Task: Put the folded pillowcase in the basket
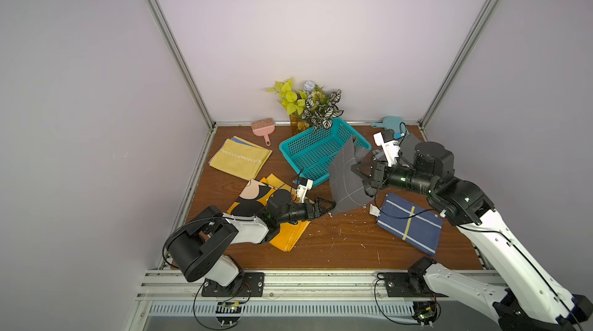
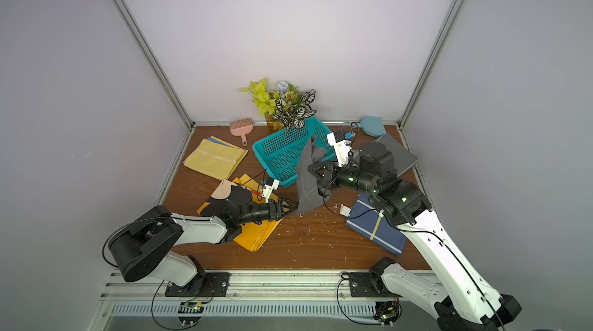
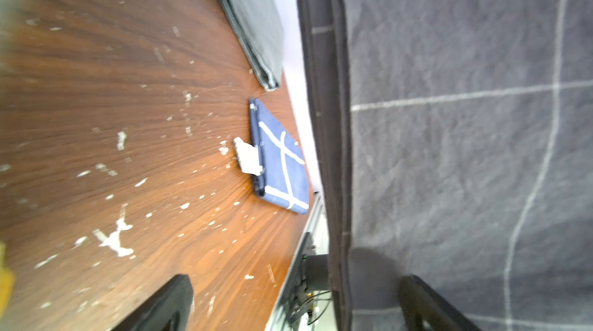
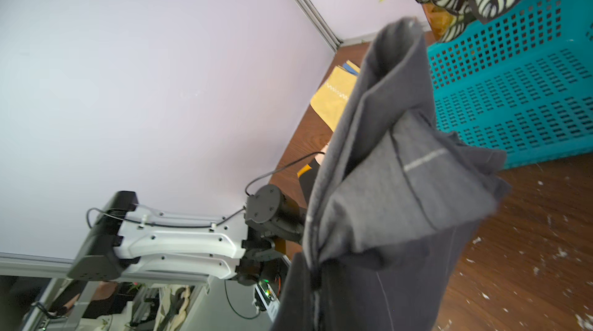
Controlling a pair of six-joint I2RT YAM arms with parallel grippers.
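Observation:
A dark grey folded pillowcase (image 1: 346, 176) with thin white lines hangs in front of the teal basket (image 1: 309, 145), raised by my right gripper (image 1: 364, 175), which is shut on its upper edge; the right wrist view shows cloth bunched between the fingers. My left gripper (image 1: 327, 206) is at the pillowcase's lower left corner. In the left wrist view its fingers stand apart, with the cloth (image 3: 457, 164) at the right finger. The basket is empty in what shows.
Yellow cloth (image 1: 237, 158) and pink brush (image 1: 262, 127) lie left, orange cloths (image 1: 287, 235) under the left arm, a striped blue cloth (image 1: 407, 226) front right, a grey cloth (image 2: 395, 151) and blue dustpan (image 2: 372, 125) back right. Plants (image 1: 305, 102) stand behind the basket.

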